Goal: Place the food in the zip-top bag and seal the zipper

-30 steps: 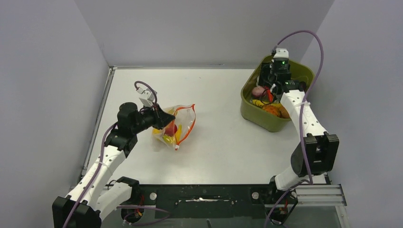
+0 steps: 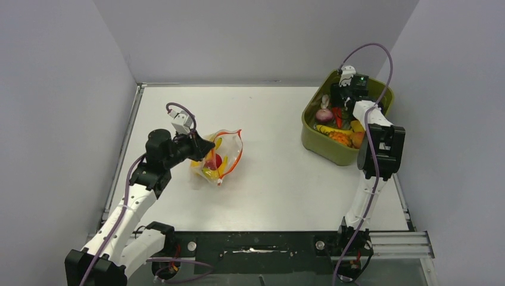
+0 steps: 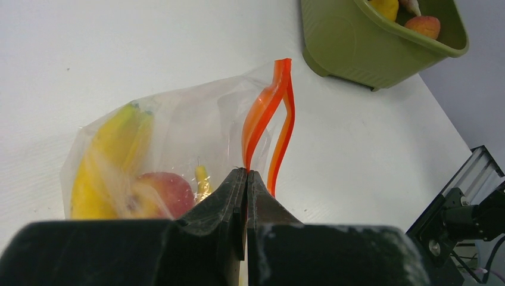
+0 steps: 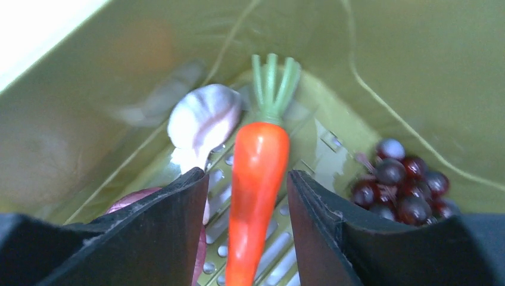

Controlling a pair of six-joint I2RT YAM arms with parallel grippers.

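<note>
A clear zip top bag [image 2: 234, 149] with an orange zipper strip [image 3: 260, 119] lies on the left of the table, its mouth parted toward the right. Through its film show a yellow banana-like item [image 3: 107, 158] and a red-yellow round fruit [image 3: 170, 193]. My left gripper is shut on the bag's edge at the orange strip. In the bin, my right gripper is part open around a carrot [image 4: 256, 161], with gaps showing between the carrot and the finger tips. The top view hides those fingertips behind the arm.
The green bin [image 2: 326, 152] stands at the back right, its tall walls close around the right gripper. Beside the carrot lie a garlic bulb [image 4: 199, 116], a purple onion [image 2: 324, 115] and dark grapes [image 4: 411, 185]. The table's middle [image 2: 274, 161] is clear.
The right forearm has swung inward and the right gripper has shifted within the bin, over the carrot. The left gripper and bag have moved slightly left.
</note>
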